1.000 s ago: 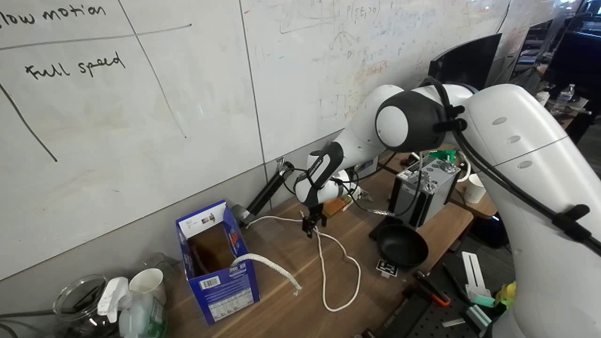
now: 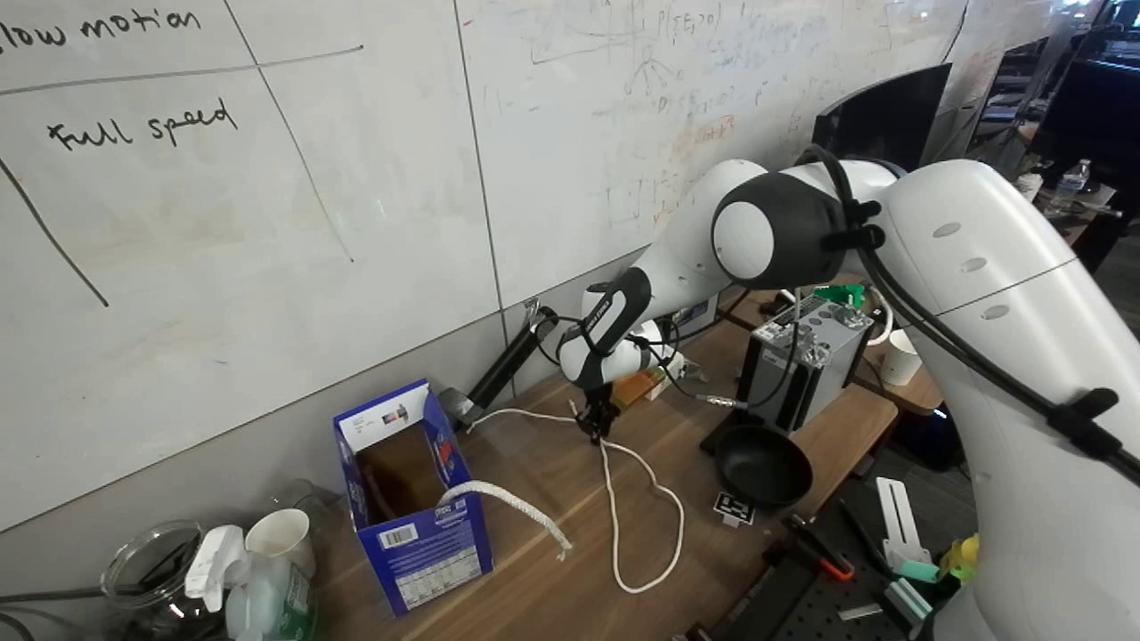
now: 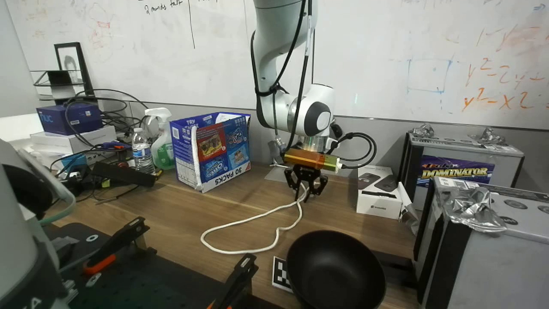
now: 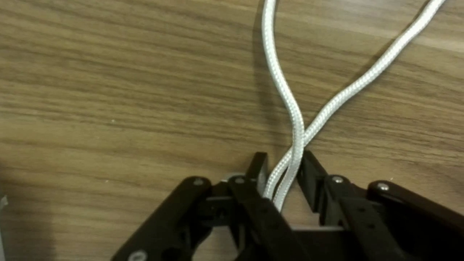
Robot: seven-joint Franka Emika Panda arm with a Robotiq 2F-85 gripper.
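A white braided rope [image 4: 282, 87] lies on the wooden table, its two strands crossing right at my fingertips in the wrist view. My gripper points down at the tabletop, its fingers part open with both strands running between the fingers. A narrow gap shows beside the strands, so the rope does not look clamped. In the second exterior view the rope [image 3: 247, 252] spreads toward the front as a loop from under the gripper [image 3: 302, 198]. The first exterior view shows the gripper [image 2: 598, 433] above the crossing too, with the loop of rope [image 2: 680, 523] to its right.
A blue snack box [image 2: 433, 545] stands open at the left, a thicker rope piece [image 2: 513, 500] hanging over its edge. A black bowl [image 3: 334, 273] sits at the front right. A white box [image 3: 379, 198] is near the gripper's right. Bare table lies around the loop.
The gap between my fingers has narrowed around the rope over the last second. The arm and the rope loop look nearly unmoved.
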